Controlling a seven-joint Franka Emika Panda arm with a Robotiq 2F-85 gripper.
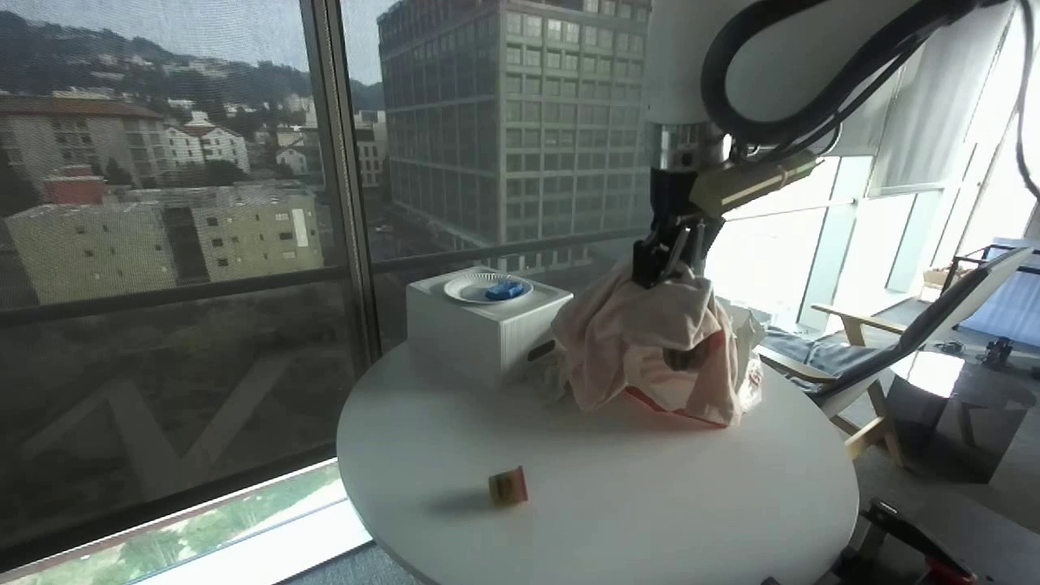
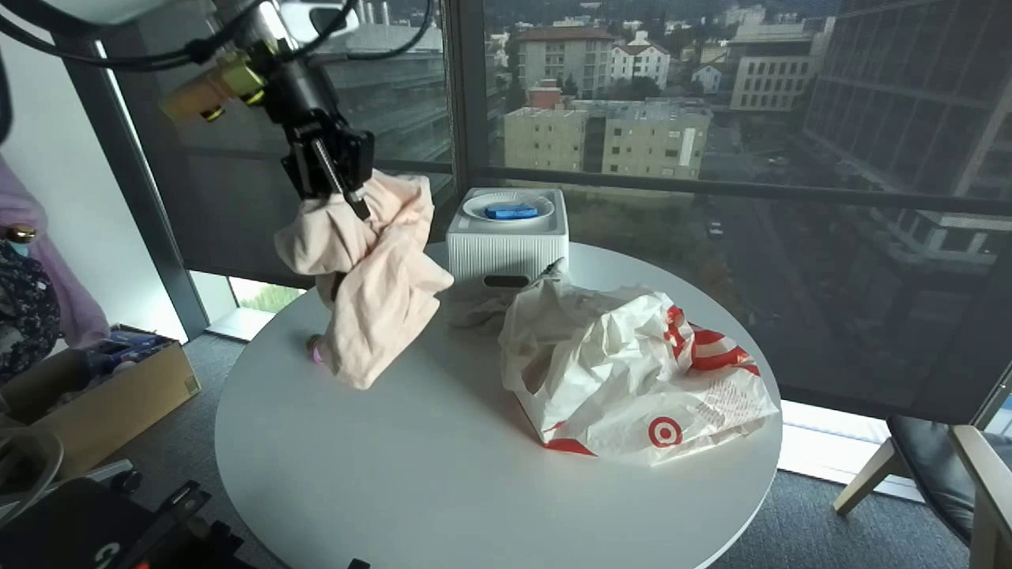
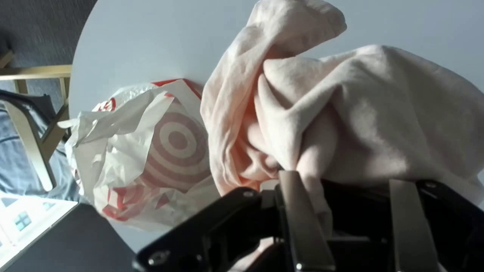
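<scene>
A pale pink cloth hangs in folds from my gripper, which is shut on it above the round white table. Seen from exterior view 1, the cloth covers part of the bag behind it. The wrist view has the cloth bunched around the fingers, filling much of the right side. To the cloth's right in exterior view 2 lies a crumpled white plastic bag with red target marks, its mouth partly open. What the bag holds is hidden.
A white box stands at the table's back, carrying a white plate with a blue object on it. A small yellowish-brown item lies near the table's left front. The front of the table is mostly clear.
</scene>
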